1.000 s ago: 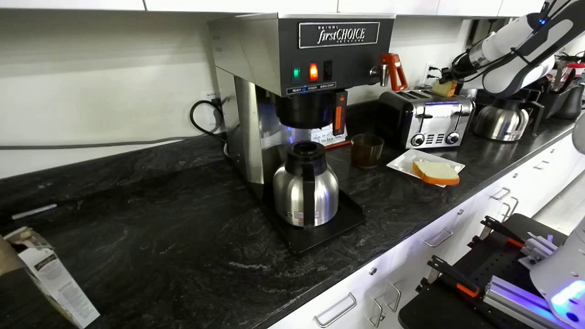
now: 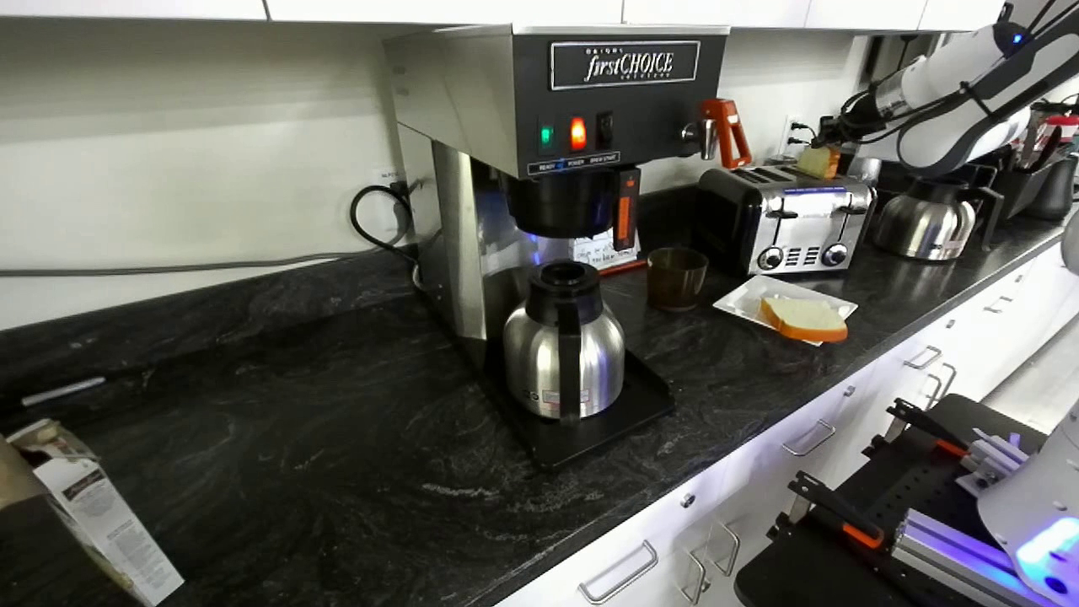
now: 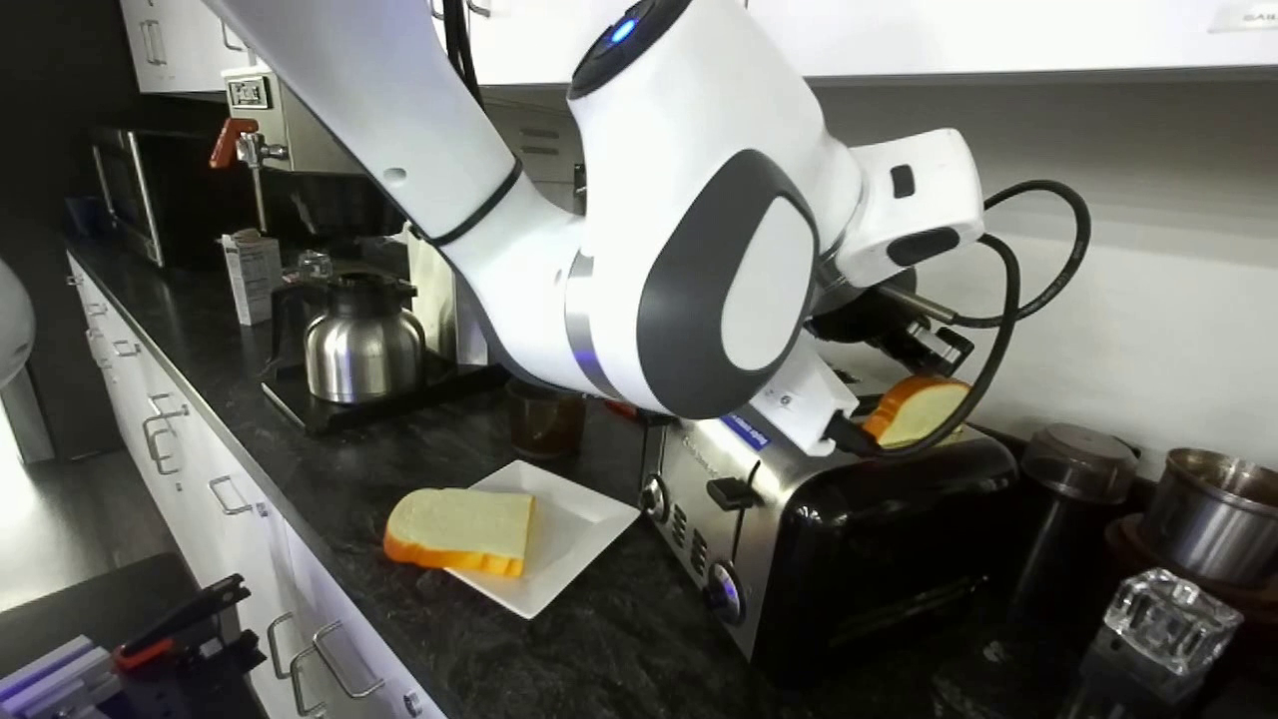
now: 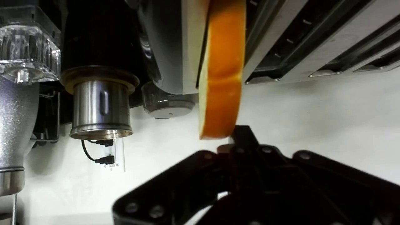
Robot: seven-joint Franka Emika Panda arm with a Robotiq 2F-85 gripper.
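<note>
My gripper is shut, and no object shows between its fingers. Just beyond the fingertips, in the wrist view, a bread slice point(image 4: 225, 80) stands edge-on in an outer slot of the toaster point(image 4: 318, 52). Whether the fingertips touch the crust I cannot tell. In exterior view 2 the same slice point(image 3: 920, 408) sticks up out of the toaster point(image 3: 887, 527), with the gripper point(image 3: 943, 350) close by on the wall side. Another bread slice point(image 3: 461, 527) lies flat, partly over the edge of a white square plate point(image 3: 569, 545).
The coffee maker point(image 2: 460, 91) with a steel carafe point(image 2: 564, 354) stands left of the toaster, a brown cup point(image 2: 675, 278) between them. A steel container point(image 3: 1216, 503) and clear-topped grinder point(image 3: 1168, 623) crowd its other side. Counter point(image 2: 334, 445) stretches at the left, with a carton and a thin white stick on it.
The arm has shifted slightly to the right in exterior view 1. The slice in the toaster, the plate and the other slice look unmoved.
</note>
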